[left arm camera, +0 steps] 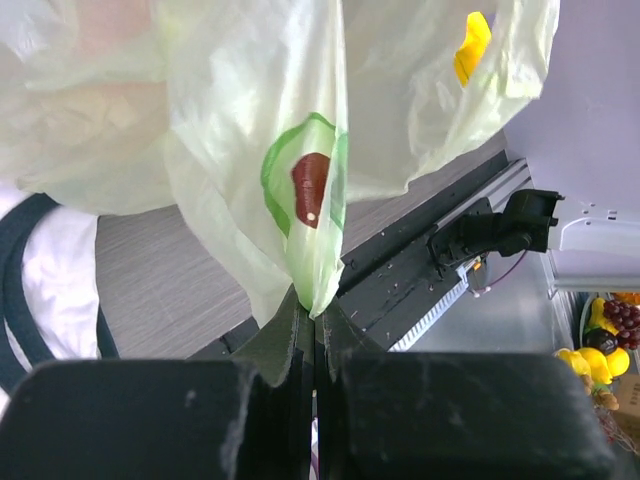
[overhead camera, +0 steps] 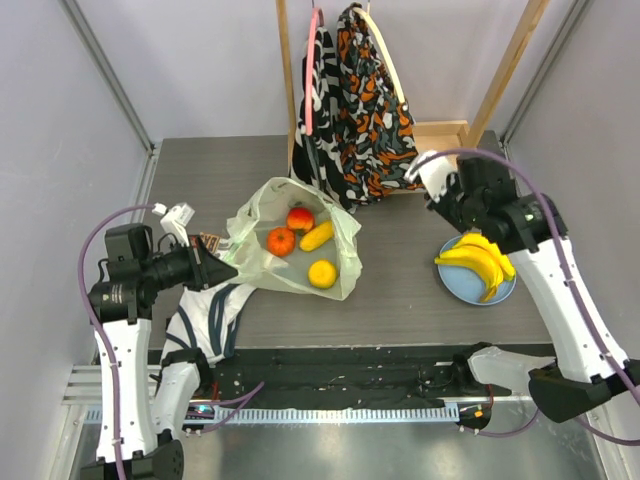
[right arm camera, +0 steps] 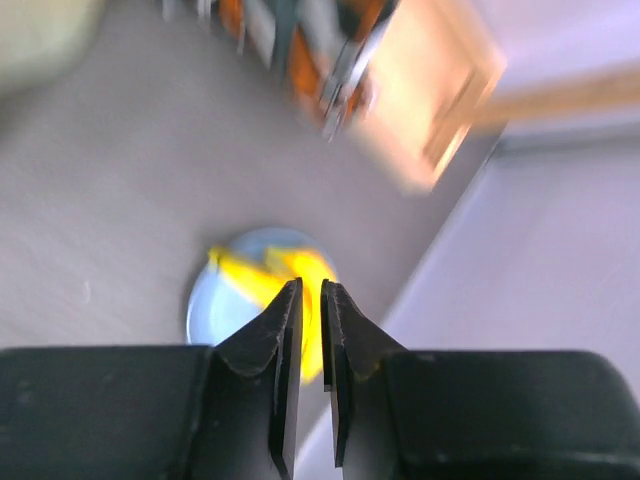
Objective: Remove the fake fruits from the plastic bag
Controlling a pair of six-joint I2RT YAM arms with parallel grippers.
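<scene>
The pale plastic bag (overhead camera: 255,262) lies open, holding a red apple (overhead camera: 300,218), an orange (overhead camera: 281,240), a banana-like yellow fruit (overhead camera: 317,236) and a round yellow fruit (overhead camera: 322,274). My left gripper (overhead camera: 222,270) is shut on the bag's left edge; in the left wrist view the plastic (left arm camera: 305,240) rises from its fingertips. My right gripper is above the table's right side, near the blue plate (overhead camera: 460,292) with bananas (overhead camera: 470,260). Its fingers look nearly closed; the blurred right wrist view shows nothing clearly between them.
Patterned bags (overhead camera: 370,120) hang from a wooden stand (overhead camera: 510,55) at the back. A striped cloth (overhead camera: 200,325) lies front left. The table between bag and plate is clear.
</scene>
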